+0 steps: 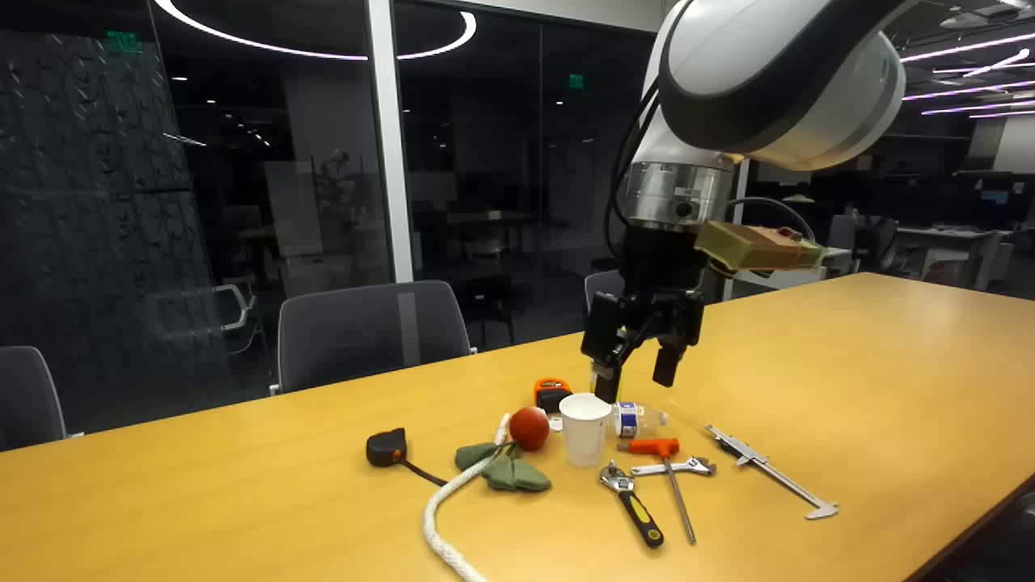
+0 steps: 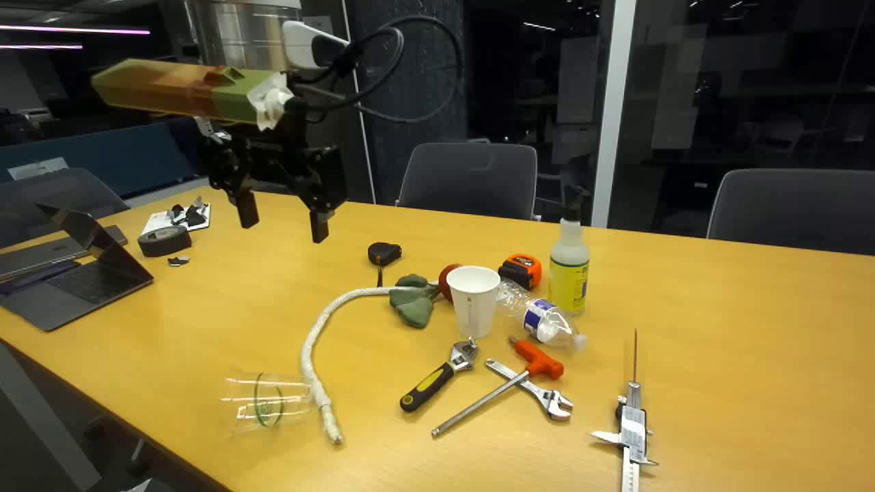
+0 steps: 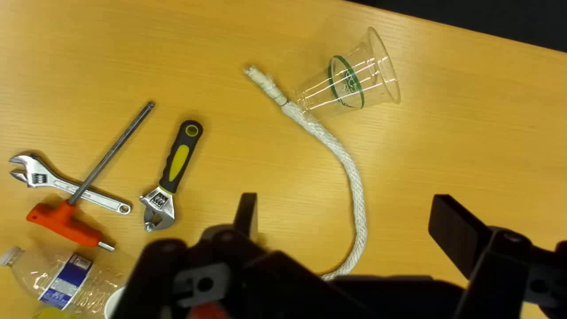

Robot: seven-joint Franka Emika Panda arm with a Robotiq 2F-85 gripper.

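Observation:
My gripper hangs above the table, its fingers wide apart and nothing between its fingers. Below it in the wrist view curves a white rope (image 3: 355, 183), one end by a clear plastic cup (image 3: 353, 79) lying on its side. To the left are a black-and-yellow adjustable wrench (image 3: 180, 154), an orange T-handle tool (image 3: 66, 220) lying across a silver wrench (image 3: 85, 194), and a clear bottle (image 3: 69, 276) on its side. A white cup (image 2: 473, 299) stands upright in exterior view 2, with a red ball-like thing (image 1: 530, 428) and green leaves (image 2: 412, 303) beside it.
Calipers (image 2: 633, 430) lie apart from the cluster. A spray bottle (image 2: 569, 266), an orange tape measure (image 2: 520, 270) and a black one (image 2: 383, 253) stand behind. A laptop (image 2: 90, 270) and tape roll (image 2: 165, 241) occupy the far left. Bare table surrounds the cluster.

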